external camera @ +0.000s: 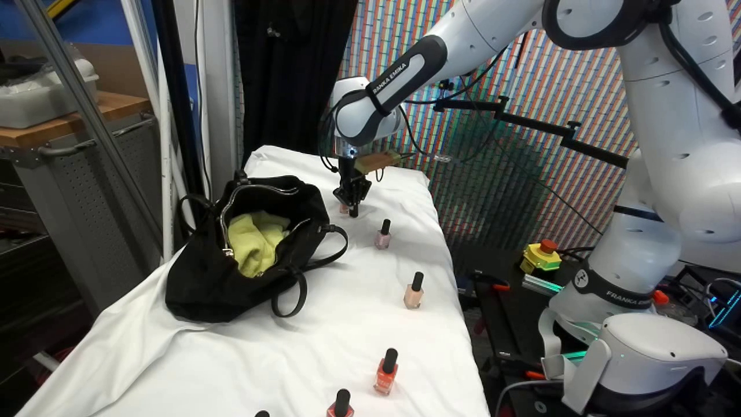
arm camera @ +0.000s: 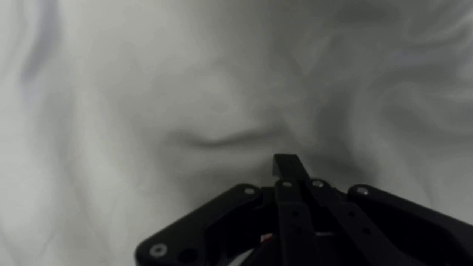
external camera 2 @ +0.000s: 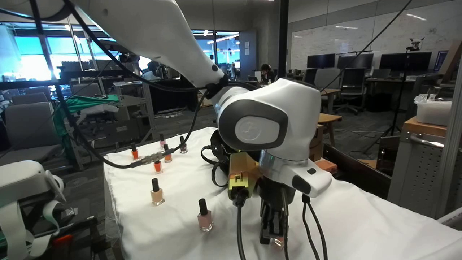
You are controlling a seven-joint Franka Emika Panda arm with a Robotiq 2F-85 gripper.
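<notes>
My gripper (external camera: pixel 354 211) points down at the far end of the white-covered table. In the wrist view the fingers (arm camera: pixel 290 166) are together, and nothing shows between their tips. A reddish-pink nail polish bottle (external camera: pixel 343 208) stands beside the fingers, on the bag side, mostly hidden behind them. Exterior view 2 shows a bit of that bottle (external camera 2: pixel 279 241) low beside the gripper. Only a small red patch shows under the linkage in the wrist view. Whether the bottle touches a finger, I cannot tell.
A black bag (external camera: pixel 208 278) lies open, with a yellow-green cloth (external camera: pixel 255 243) inside. Along the table stand a mauve bottle (external camera: pixel 382 240), a peach bottle (external camera: pixel 413 296), an orange-red bottle (external camera: pixel 386 377) and others nearer the front. Bare cloth lies between bag and bottles.
</notes>
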